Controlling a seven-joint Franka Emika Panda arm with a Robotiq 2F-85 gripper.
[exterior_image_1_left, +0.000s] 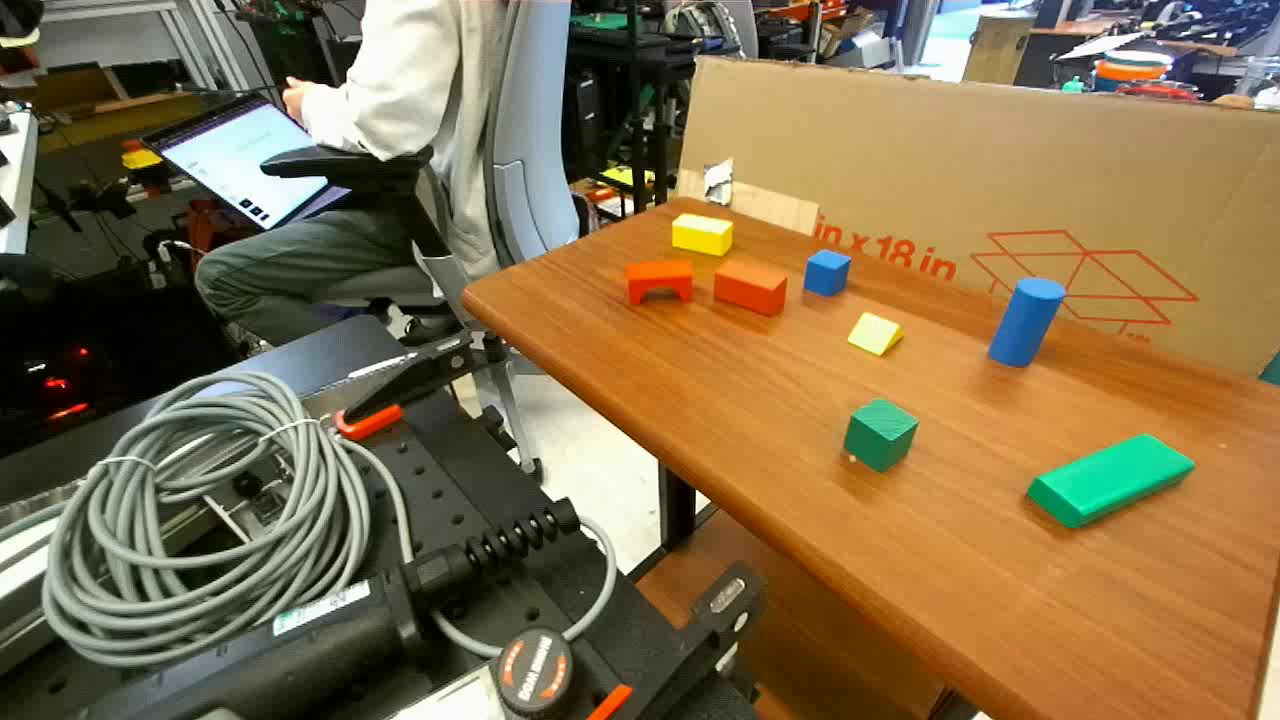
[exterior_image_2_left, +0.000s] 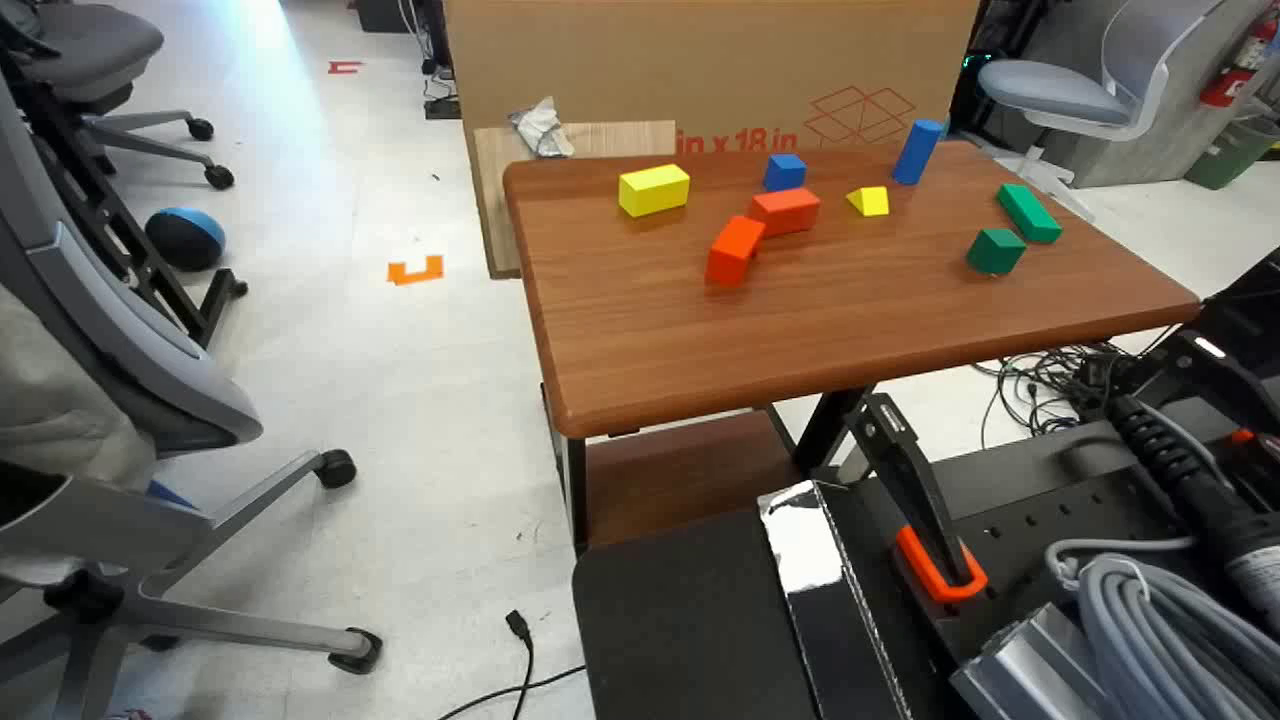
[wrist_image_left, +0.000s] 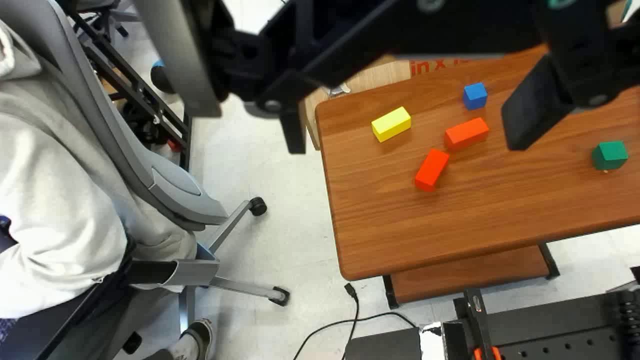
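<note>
My gripper is open in the wrist view, its dark fingers wide apart and high over the table, touching nothing. Between and below them on the wooden table (exterior_image_1_left: 744, 384) lie a yellow block (wrist_image_left: 391, 124), an orange-red block (wrist_image_left: 466, 133) and an orange arch-shaped block (exterior_image_1_left: 660, 280). A small blue cube (exterior_image_1_left: 827, 272) sits behind the orange-red block. Farther right are a yellow wedge (exterior_image_1_left: 876, 334), an upright blue cylinder (exterior_image_1_left: 1027, 322), a green cube (exterior_image_1_left: 881, 434) and a long green block (exterior_image_1_left: 1111, 480). Neither exterior view shows the gripper.
A large cardboard sheet (exterior_image_2_left: 720, 72) stands along the table's back edge. A person (exterior_image_1_left: 396, 96) sits in a chair left of the table. Coiled grey cable (exterior_image_1_left: 216, 516) lies on the black base in front. The table's front left is bare.
</note>
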